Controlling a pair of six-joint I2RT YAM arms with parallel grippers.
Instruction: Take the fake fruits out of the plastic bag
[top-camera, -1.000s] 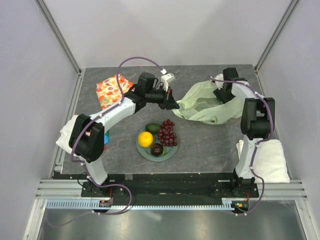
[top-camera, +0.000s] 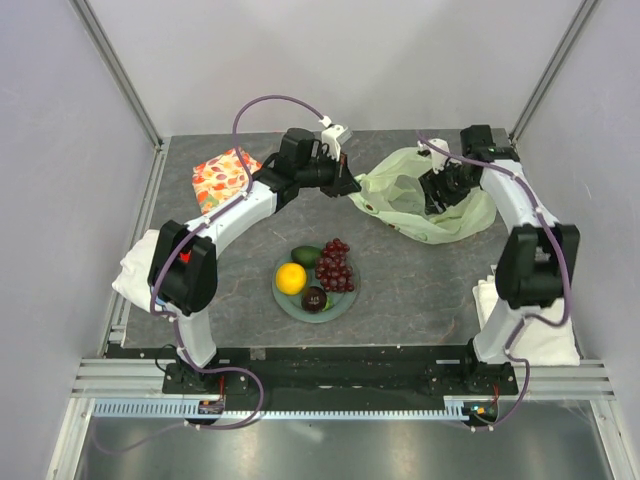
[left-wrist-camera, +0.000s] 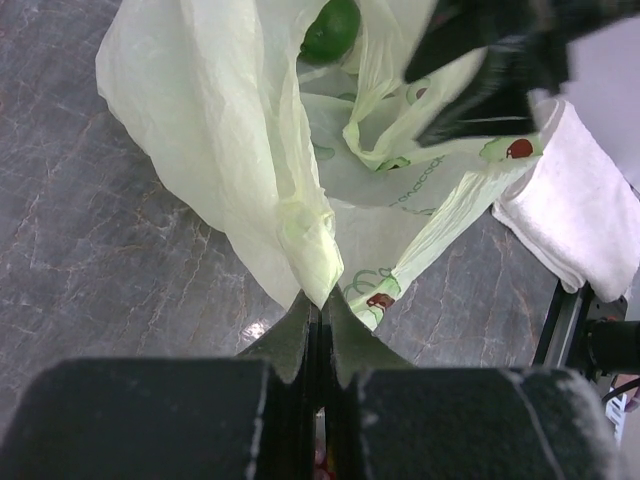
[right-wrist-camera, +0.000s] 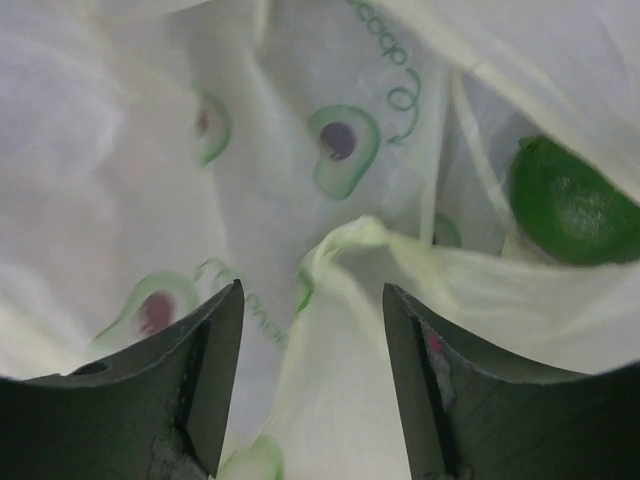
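Observation:
The pale green plastic bag lies spread at the back right, its mouth gaping. My left gripper is shut on a gathered edge of this bag. Inside, a dark green fruit shows at the right of the right wrist view, partly covered by a fold; the left wrist view also has the green fruit near its top. Over the bag's opening is my right gripper, its fingers apart, with only bag film seen between and beyond them. The fruit lies off to the right of these fingers.
A round plate in front holds an orange, dark grapes, a green avocado and a dark round fruit. White cloths lie at both sides, a patterned cloth at back left. Tabletop right of the plate is clear.
My right arm has risen. My left gripper shifted slightly right and away with the bag edge. The bag's mouth looks wider than a second ago.

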